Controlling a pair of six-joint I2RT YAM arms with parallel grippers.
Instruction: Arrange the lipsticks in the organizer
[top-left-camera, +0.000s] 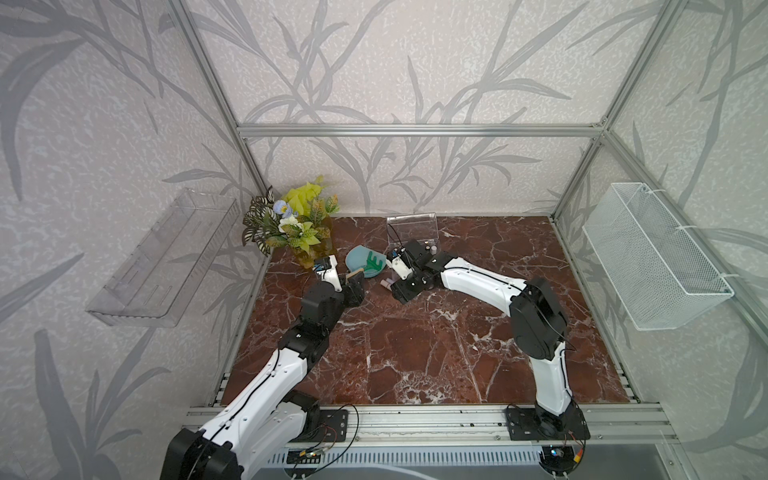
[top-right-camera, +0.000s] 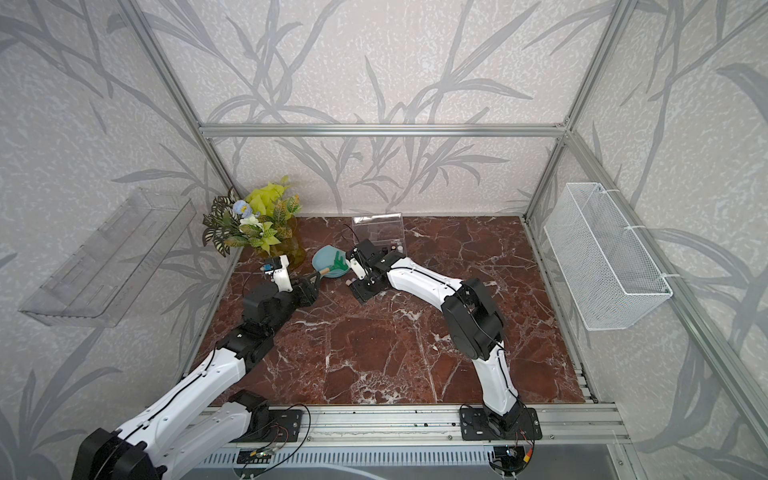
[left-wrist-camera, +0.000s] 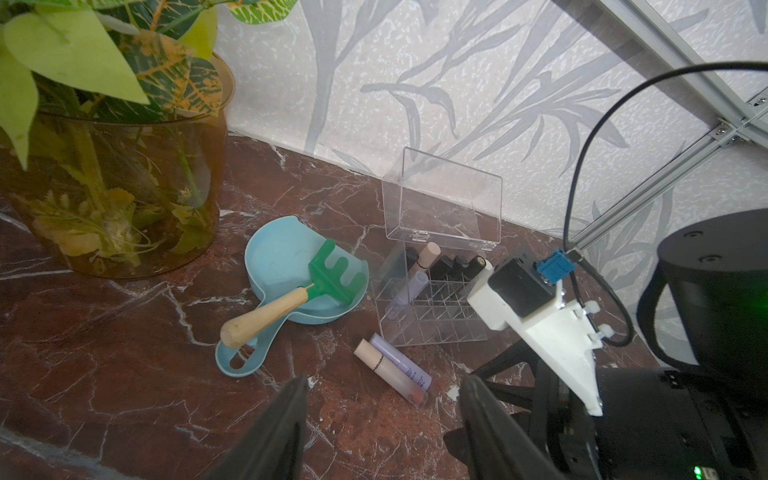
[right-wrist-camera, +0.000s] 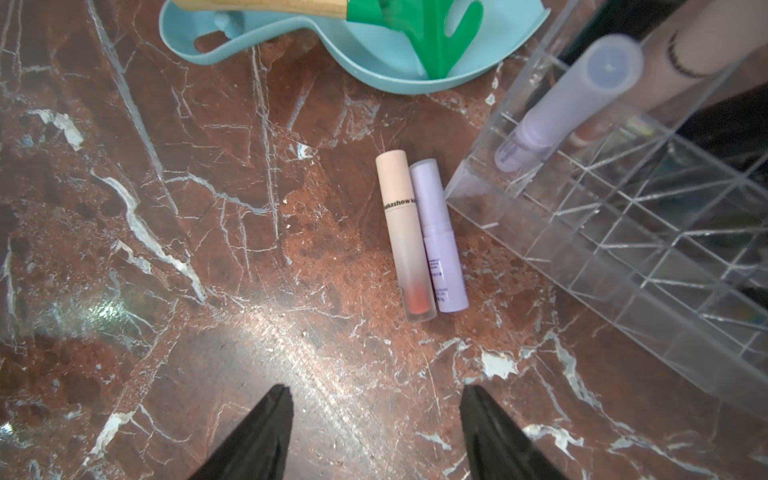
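Note:
Two lipsticks lie side by side on the marble table: one with a peach cap (right-wrist-camera: 409, 240) and a lilac one (right-wrist-camera: 440, 260). Beside them the clear organizer (left-wrist-camera: 432, 324), lid raised, holds several upright tubes, among them a lilac one (right-wrist-camera: 576, 96) in a front corner. My right gripper hangs open over the table near the lying lipsticks, with nothing between its fingers. My left gripper stands open to the left, facing the organizer and lipsticks, also empty.
A blue dustpan (left-wrist-camera: 272, 240) with a green hand rake (left-wrist-camera: 332, 280) lies left of the organizer. A vase of plants (left-wrist-camera: 120, 208) stands at the back left. The right side of the table is mostly clear.

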